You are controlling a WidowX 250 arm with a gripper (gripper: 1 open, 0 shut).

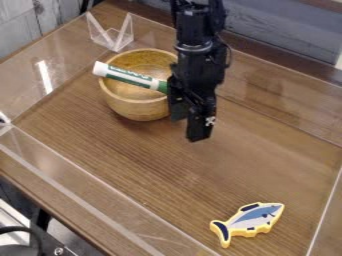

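My gripper (189, 120) hangs over the table at the right side of a tan bowl (123, 100), with its fingers pointing down, open, nothing visible between them. A white tube with green (130, 77) lies slanted in the bowl, resting on its rim, its right end near or behind the gripper. A yellow-edged fish-shaped piece (246, 222) with blue and white lies at the lower right, well apart from the gripper.
The wooden table (147, 180) is otherwise clear across the middle and right. A clear wire-like or plastic object (112, 34) stands behind the bowl at upper left. A wall runs along the back, and dark cables sit at the lower left edge.
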